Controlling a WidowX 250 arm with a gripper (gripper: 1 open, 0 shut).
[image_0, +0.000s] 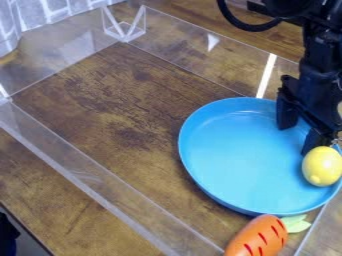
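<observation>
My black gripper (301, 125) reaches down from the upper right over the right side of a blue plate (241, 150). A yellow oval object (321, 167), like a lemon, rests on the plate's right side, just below my fingers. The dark fingers overlap one another, so whether they are open or shut is unclear.
A toy carrot (257, 238) lies at the bottom right, in front of the plate. Clear plastic walls (67, 140) border the wooden surface (114, 85), whose left and middle are bare.
</observation>
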